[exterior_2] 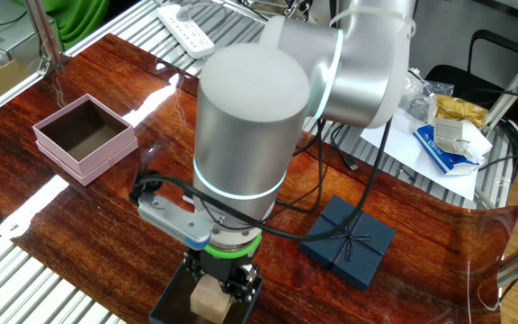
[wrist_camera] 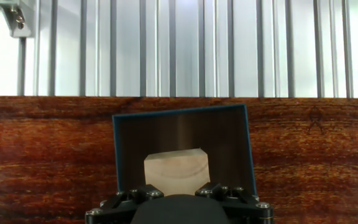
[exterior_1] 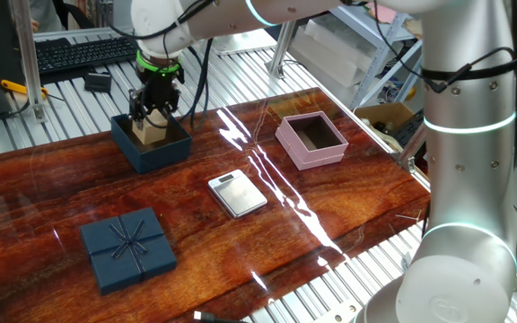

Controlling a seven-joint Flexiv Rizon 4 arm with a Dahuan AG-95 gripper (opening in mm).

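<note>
A pale wooden block point(exterior_1: 152, 132) is at the opening of the dark blue open box point(exterior_1: 155, 160), partly below the rim in exterior view 1. My gripper point(exterior_1: 152, 112) points down over this box and is shut on the block. In the wrist view the block point(wrist_camera: 177, 171) sits between the black fingers, with the dark box interior point(wrist_camera: 225, 140) around it. Exterior view 2 shows the block point(exterior_2: 209, 301) beneath the gripper, inside the box outline. Whether the block touches the box floor cannot be seen.
A silver scale point(exterior_1: 238, 193) lies mid-table. The pink open box point(exterior_1: 308, 157) stands empty to its right, and a blue lid with a bow point(exterior_1: 115, 260) lies at the front left. Bare wood separates them. Behind the blue box is the slatted metal surface point(exterior_1: 70, 85).
</note>
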